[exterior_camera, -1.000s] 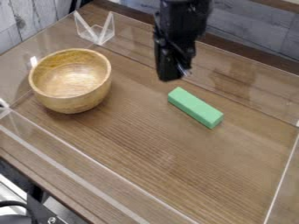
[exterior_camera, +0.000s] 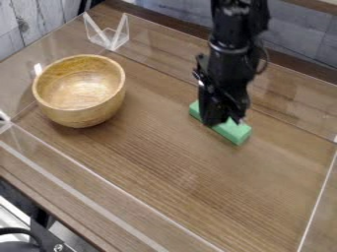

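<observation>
My dark gripper reaches down from the top of the view over a mint-green rectangular block lying on the wooden table. The fingertips are at the block's upper-left part, covering some of it. The gripper looks shut; whether anything is between its fingers is hard to tell.
A large wooden bowl sits at the left. A clear plastic object stands at the back left. The front and right of the table are clear.
My gripper has moved down and toward the viewer, from above and behind the block to right at it. The block appears in the same place.
</observation>
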